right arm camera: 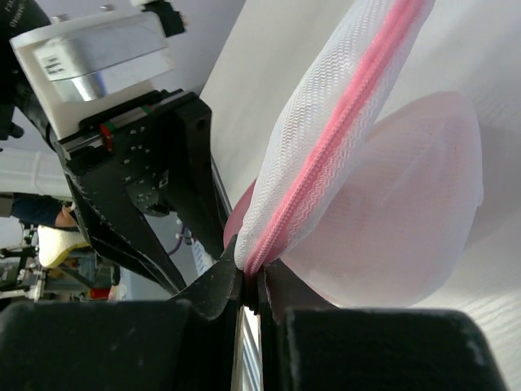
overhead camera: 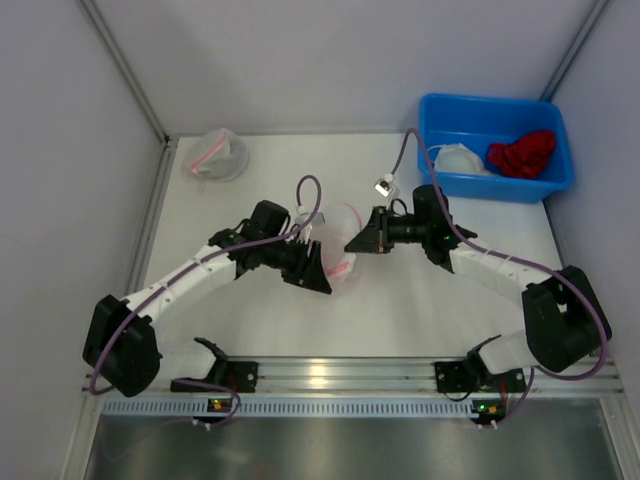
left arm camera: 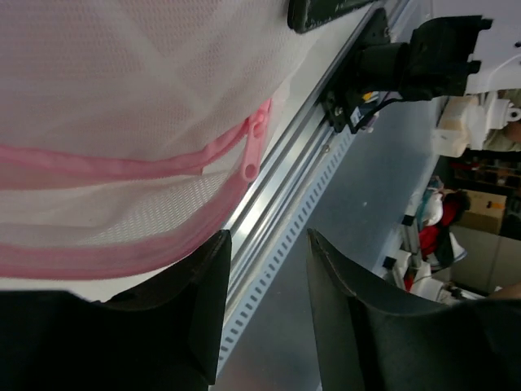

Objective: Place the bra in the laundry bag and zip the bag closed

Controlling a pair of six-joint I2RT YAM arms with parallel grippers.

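Note:
The white mesh laundry bag with pink zipper trim hangs between my two grippers. My right gripper is shut on the bag by its pink zipper band, with the mesh rising from the fingertips. In the left wrist view the pink zipper pull hangs at the end of the band, beyond my left gripper, which is open with nothing between its fingers. The bra cannot be made out inside the bag.
A blue bin with red cloth and white items stands at the back right. Another mesh bag lies at the back left. The front table edge runs below the grippers.

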